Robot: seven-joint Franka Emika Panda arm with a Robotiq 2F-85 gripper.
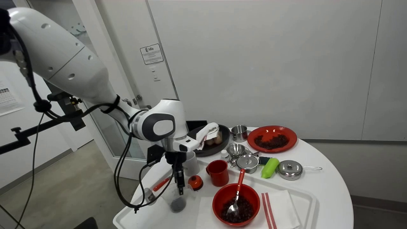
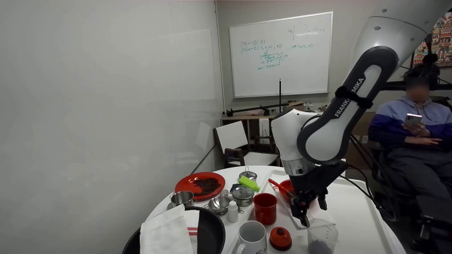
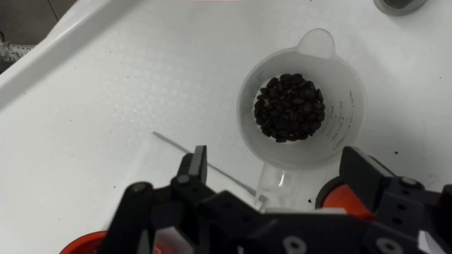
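A clear measuring cup (image 3: 339, 97) with dark beans (image 3: 290, 108) at its bottom stands upright on the white tray (image 3: 140, 93). My gripper is open above it. In the wrist view the fingers lie left and right of the cup's handle (image 3: 277, 184), and nothing shows held between them. In exterior view 1 the gripper (image 1: 181, 190) comes down in front of the cup's upper part, hiding some of it. From exterior view 2 its fingertips (image 2: 305, 222) appear beside the cup's rim (image 2: 324, 224); whether they touch it I cannot tell.
A red-and-black lidded item (image 1: 195, 182) sits close beside the cup, with a white mug (image 1: 190, 164) and red mug (image 1: 218, 172) behind. Right of the cup is a red bowl (image 1: 219, 208) with beans and a spoon (image 1: 236, 198). The tray's left part holds a red utensil and a small object.
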